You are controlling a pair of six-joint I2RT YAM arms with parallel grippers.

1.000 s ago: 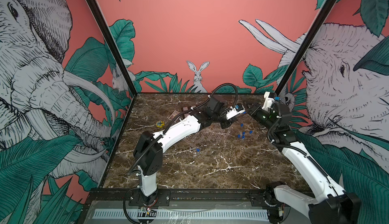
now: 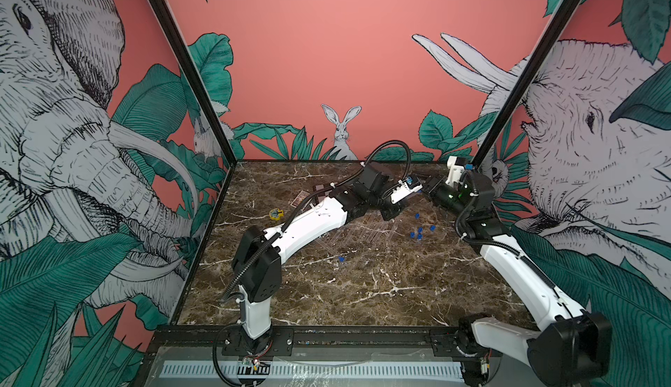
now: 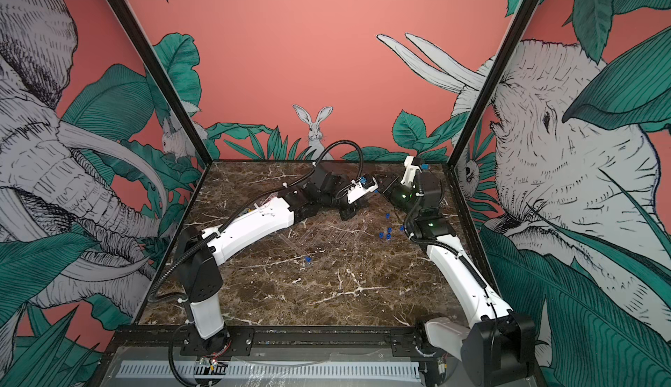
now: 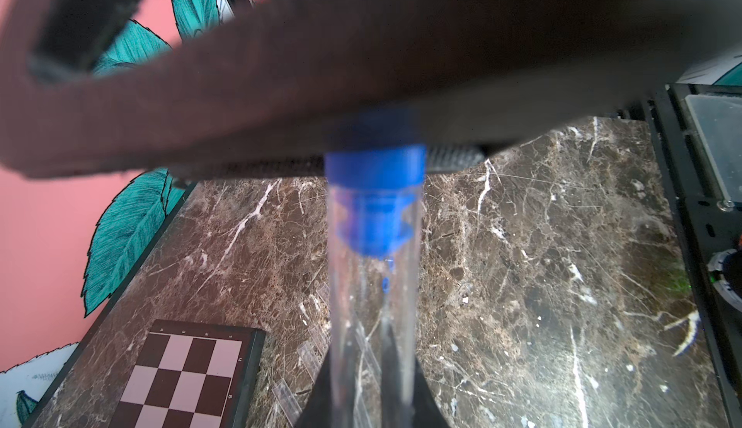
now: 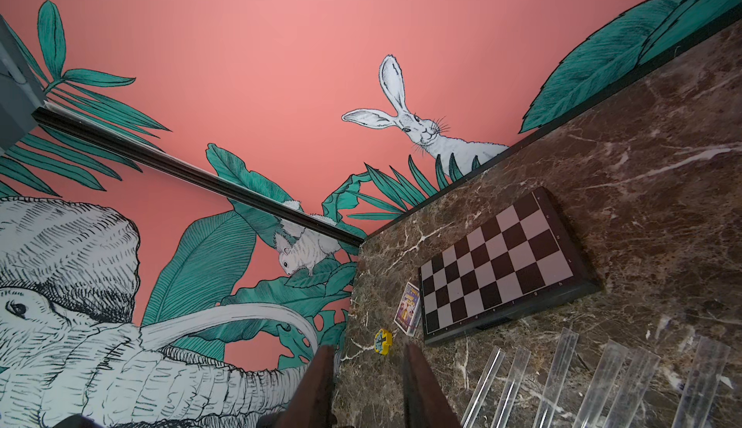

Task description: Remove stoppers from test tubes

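In the left wrist view a clear test tube (image 4: 375, 296) with a blue stopper (image 4: 375, 166) in its end stands out large and close, the black finger above it blurred. My left gripper (image 2: 409, 190) is shut on this tube, above the back right of the table. My right gripper is just beside it in the top views, fingers parted, with the tube's blue stopper between them. Several clear tubes (image 5: 552, 374) lie on the marble table. Loose blue stoppers (image 2: 432, 227) are scattered at the right, with another stopper (image 2: 341, 259) nearer the middle.
A checkered box (image 5: 494, 261) lies at the back left, with a card pack (image 5: 407, 306) and a small yellow object (image 5: 383, 341) beside it. The front of the table (image 2: 363, 296) is clear.
My right arm has shifted a little to the left, toward the left gripper. The left arm is nearly still.
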